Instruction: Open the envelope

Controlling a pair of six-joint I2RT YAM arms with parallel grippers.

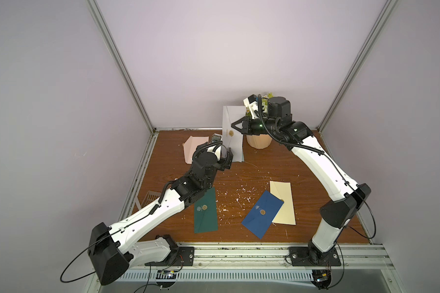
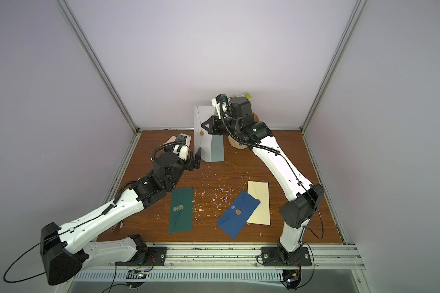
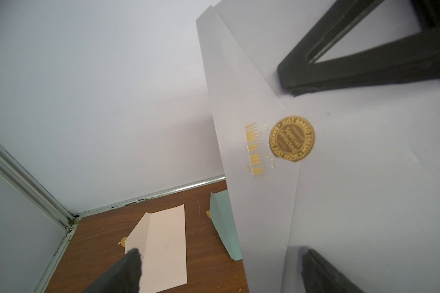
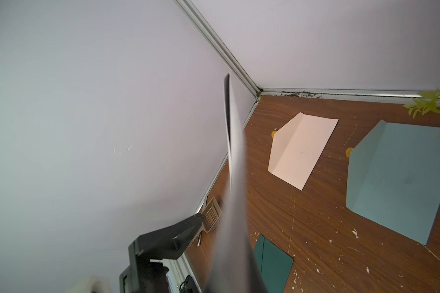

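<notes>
Upright in the air hangs a white envelope [image 1: 233, 146] with a round gold seal [image 3: 292, 138] at the point of its flap and gold print [image 3: 253, 151] beside it. My right gripper [image 1: 237, 126] is shut on the envelope's far side from the flap; its fingers [image 3: 298, 73] lie across the face. Seen edge-on in the right wrist view, the envelope [image 4: 237, 161] shows a narrow dark gap near its top. My left gripper stands open at the flap edge, one blurred finger [image 3: 119, 273] left of it and the other in front of the envelope's face.
A pink envelope [image 4: 308, 151] and a light teal one [image 4: 405, 175] lie open-flapped at the back. Dark green [image 1: 205, 214], blue [image 1: 263, 214] and cream [image 1: 287, 202] envelopes lie in front. A flower pot [image 1: 259, 141] stands behind my right gripper.
</notes>
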